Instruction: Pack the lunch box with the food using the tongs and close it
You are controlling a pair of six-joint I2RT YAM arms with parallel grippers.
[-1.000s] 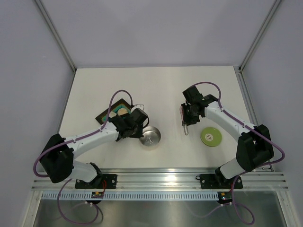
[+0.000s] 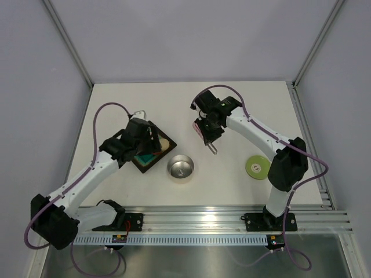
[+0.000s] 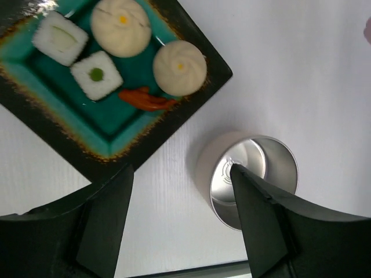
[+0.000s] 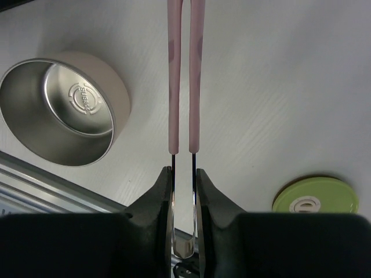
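Observation:
A dark-rimmed teal plate holds two round buns, two rice pieces with green centres and an orange-red piece. Beside it stands a steel cup. My left gripper is over the plate's side, open, nothing between its fingers. My right gripper, right of and above the cup, is shut on pink-handled steel tongs, their two pink arms pointing away from it.
A green lid lies at the front right. The table's back and right middle are clear. A metal rail runs along the front edge.
The left arm has moved up and left, from near the cup to over the plate. The right arm has moved left and up with the tongs. The cup shifted slightly left earlier.

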